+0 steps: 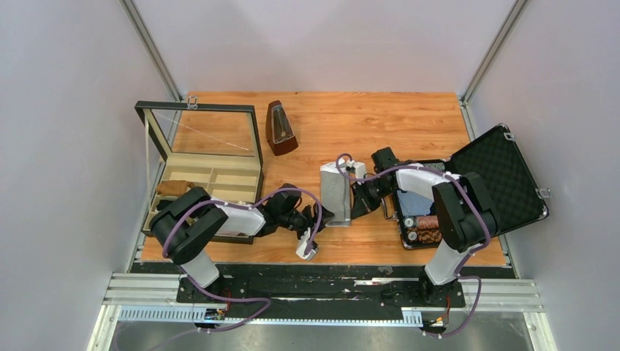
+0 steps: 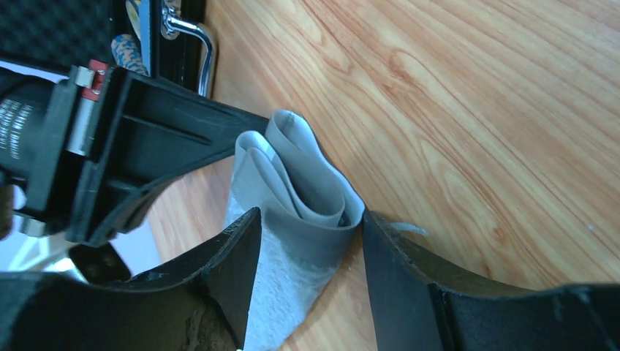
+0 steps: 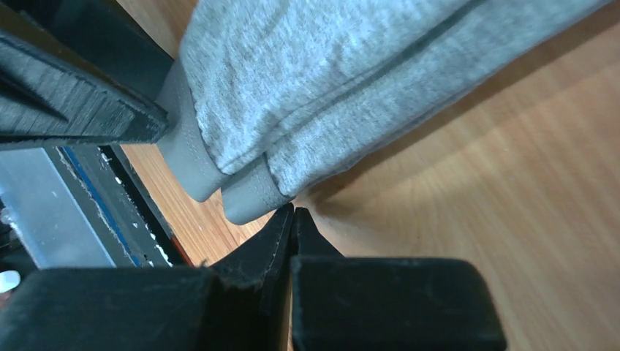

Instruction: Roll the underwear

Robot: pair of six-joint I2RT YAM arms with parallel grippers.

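Note:
The grey underwear lies folded into a long narrow strip on the wooden table, its whitish end toward the back. In the left wrist view the strip's near end stands between the spread fingers of my left gripper; the right one touches or nearly touches the cloth's edge. My right gripper is shut, its tip against the edge of the grey waistband. From the left wrist camera this tip meets the raised folds of the cloth. Whether any fabric is pinched in it is hidden.
An open compartment box stands at the left, a metronome behind the left arm. At the right is an open black suitcase with rolled clothes. Table to the back is free.

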